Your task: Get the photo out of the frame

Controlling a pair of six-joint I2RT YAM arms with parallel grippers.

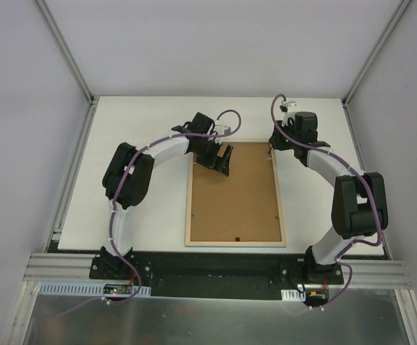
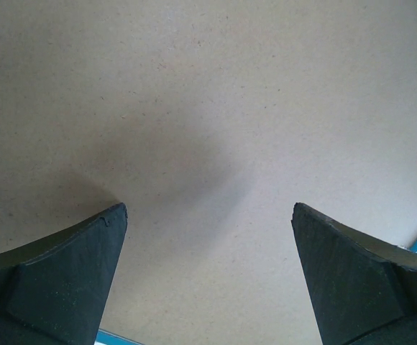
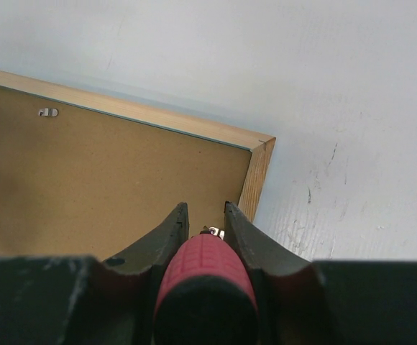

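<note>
The photo frame lies face down on the table, its pale wooden rim around a brown backing board. My right gripper is shut on a tool, which looks like a screwdriver, with a red-and-black handle. Its tip is at the rim's far right side, by a small metal piece; whether they touch is hidden behind the handle. A metal clip sits along the far rim. Over the board's upper left part, my left gripper stands open with bare board between its fingers.
Small fastenings, such as a dark tab, show along the board's near edge. The white table is clear on both sides of the frame. Grey walls stand behind and at the sides.
</note>
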